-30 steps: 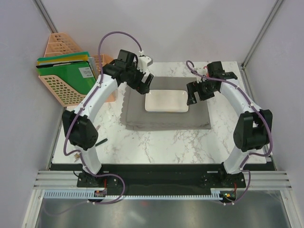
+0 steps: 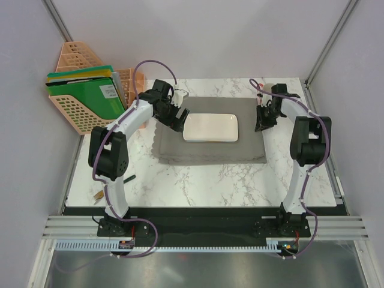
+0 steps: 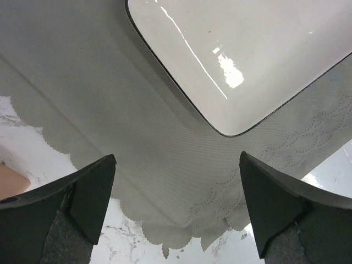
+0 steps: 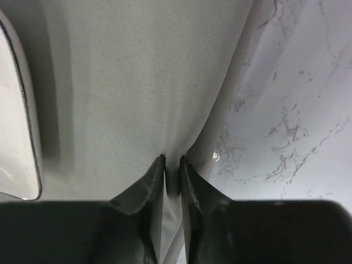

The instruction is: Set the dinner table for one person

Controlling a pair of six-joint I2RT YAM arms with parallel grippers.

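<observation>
A grey cloth placemat [image 2: 210, 153] with scalloped ends lies on the white marbled table. Resting on it is a cream rectangular plate [image 2: 210, 127], its dark-rimmed corner large in the left wrist view. Above the cloth's left end, my left gripper stands open, its fingers apart with only cloth below. At the cloth's right edge, my right gripper has its fingertips close together on a raised fold of the grey cloth. The plate's edge [image 4: 34, 132] stays clear of those fingers to the left.
An orange basket [image 2: 75, 114] holding green and yellow folders stands at the back left. A dark green-handled utensil [image 2: 129, 179] and a tan item [image 2: 99, 195] lie at the front left. Something reddish [image 2: 260, 91] sits behind my right gripper. The front middle is bare.
Both arms have lowered, the right one also moving rightward from beside the plate to the cloth's right edge. Its fingers have drawn together on the cloth. The plate has not moved.
</observation>
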